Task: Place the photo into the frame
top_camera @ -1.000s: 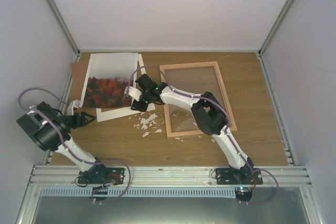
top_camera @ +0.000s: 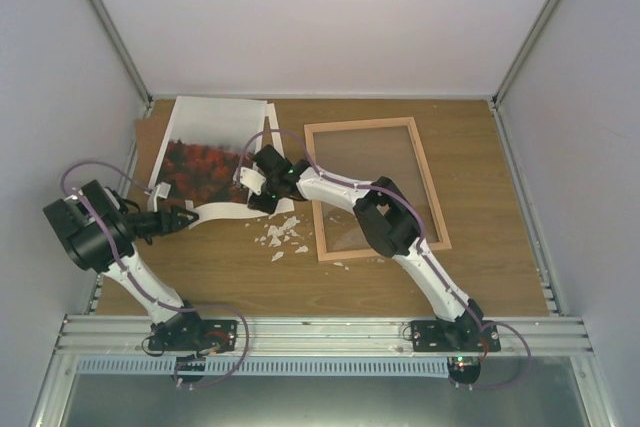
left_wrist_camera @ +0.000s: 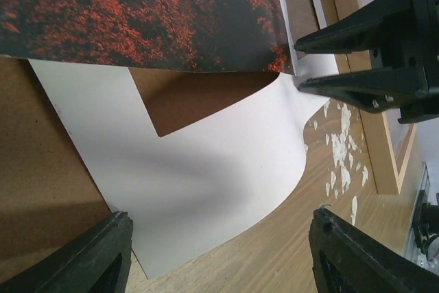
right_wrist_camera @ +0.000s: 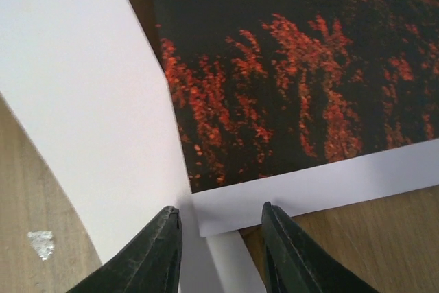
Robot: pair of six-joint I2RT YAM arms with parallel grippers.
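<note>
The photo (top_camera: 205,167), dark with red foliage and a white margin, lies over a white card mat (left_wrist_camera: 192,176) on a brown board, left of the wooden frame (top_camera: 428,187). The mat's front strip curves upward in the left wrist view. My left gripper (top_camera: 185,217) is part open at the mat's front-left corner, fingertips either side of its edge. My right gripper (top_camera: 250,192) is at the photo's right corner; in the right wrist view its fingertips (right_wrist_camera: 164,231) stand apart over the mat beside that corner.
White scraps (top_camera: 280,232) lie scattered between mat and frame. The table (top_camera: 480,187) is clear to the right of the frame and along the front.
My left gripper has moved right onto the mat's corner, and the front strip now looks more curved. My right gripper has shifted slightly left, and the photo has turned slightly.
</note>
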